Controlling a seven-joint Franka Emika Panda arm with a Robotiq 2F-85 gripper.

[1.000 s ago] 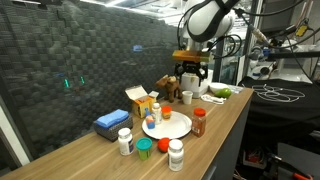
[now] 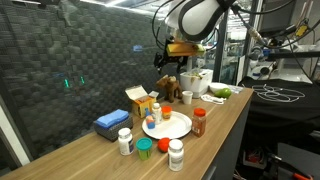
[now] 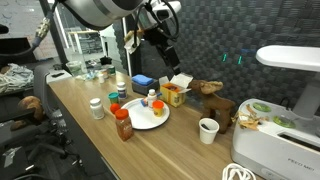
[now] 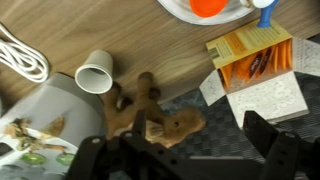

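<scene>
My gripper is open and empty, high above the back of the wooden table. In the wrist view its dark fingers (image 4: 264, 138) stand wide apart. A brown animal figure (image 4: 178, 126) shows below, beside and partly behind the left finger. Right of it lies an open yellow box (image 4: 238, 44) with orange contents, its flaps spread. A white cup (image 4: 94, 76) stands at the upper left, clear of the fingers. The white plate (image 3: 143, 119) carries an orange item and small bottles.
On the table are a red-brown jar (image 2: 199, 123), a white-lidded jar (image 2: 176, 155), a green-lidded jar (image 2: 144, 149) and a blue box (image 2: 114, 121). A white appliance (image 3: 275, 145) and a cable (image 4: 22, 55) lie beyond the cup. A dark wall backs the table.
In exterior view 1 my gripper has moved left and up, away from above the cup and toward the animal figure and the yellow box. The table objects have not moved.
</scene>
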